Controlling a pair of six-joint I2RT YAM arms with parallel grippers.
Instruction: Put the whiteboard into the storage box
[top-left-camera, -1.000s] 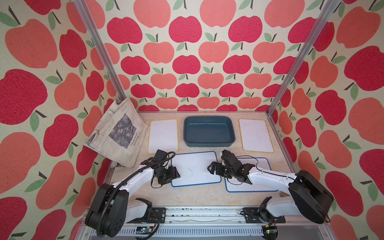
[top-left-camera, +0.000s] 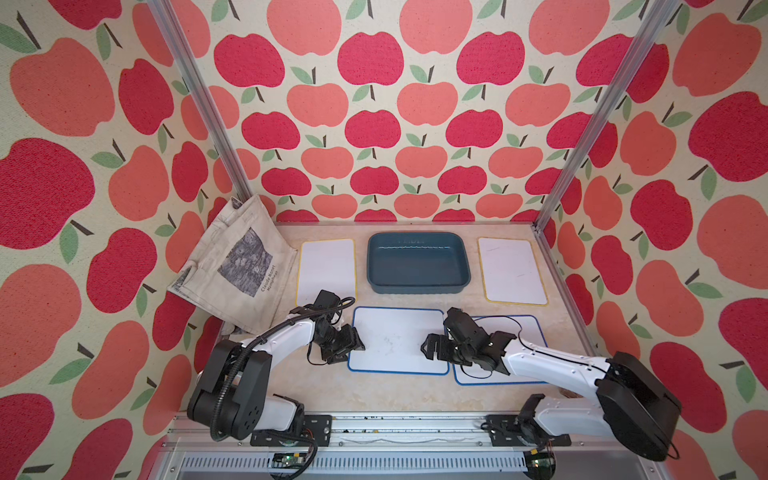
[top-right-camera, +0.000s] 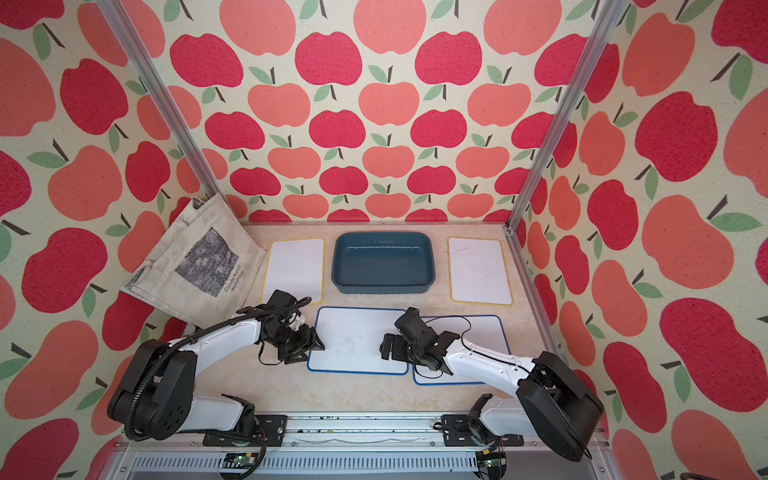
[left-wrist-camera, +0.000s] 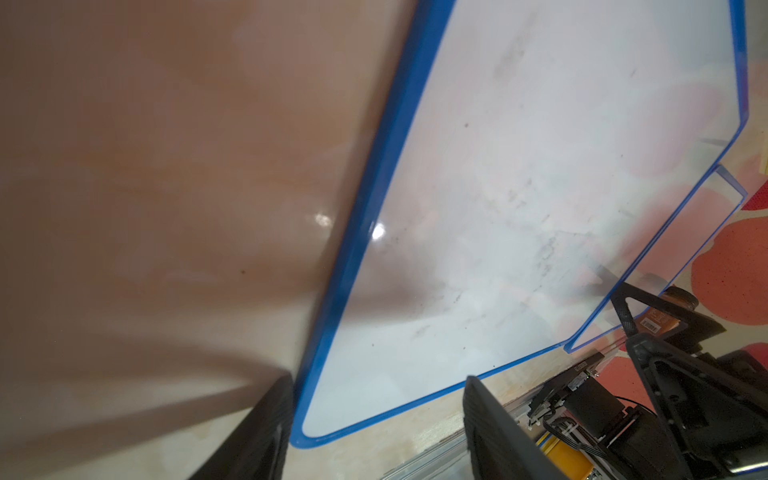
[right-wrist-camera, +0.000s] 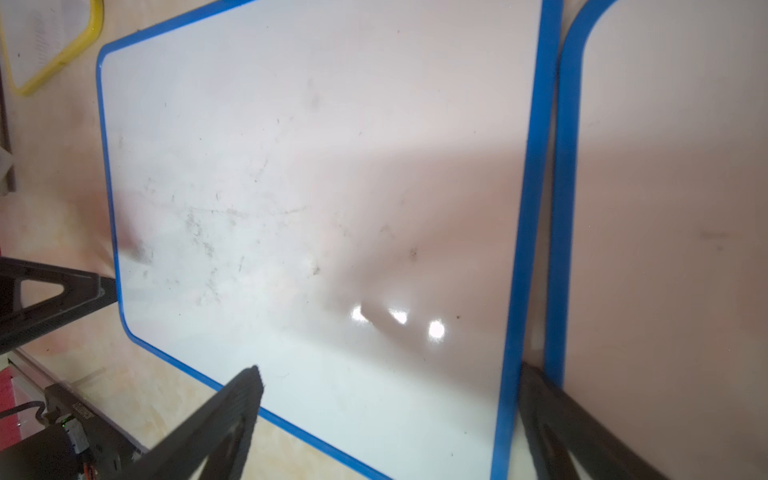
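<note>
The blue-edged whiteboard (top-left-camera: 396, 340) lies in the front middle of the table, nearly square to the table's front. Behind it stands the dark teal storage box (top-left-camera: 417, 268), empty. My left gripper is at the board's left front corner; its fingers (left-wrist-camera: 268, 428) stand apart, one against the outside of the blue rim, the other over the front side. Whether they grip the board does not show. At the right edge, my right gripper has its fingers (right-wrist-camera: 552, 416) wide apart, one at the outer side of the rim.
A second blue-edged board (top-left-camera: 520, 344) lies close along the right edge, partly under my right arm. Yellow-edged boards lie left (top-left-camera: 326, 272) and right (top-left-camera: 513, 270) of the box. A canvas bag (top-left-camera: 240, 264) leans at the left. Bare tabletop (top-left-camera: 400, 392) shows in front.
The whiteboard has turned from a slight slant to nearly straight, its right side coming toward the front, and has shifted a little right. Both arms have moved slightly right with it.
</note>
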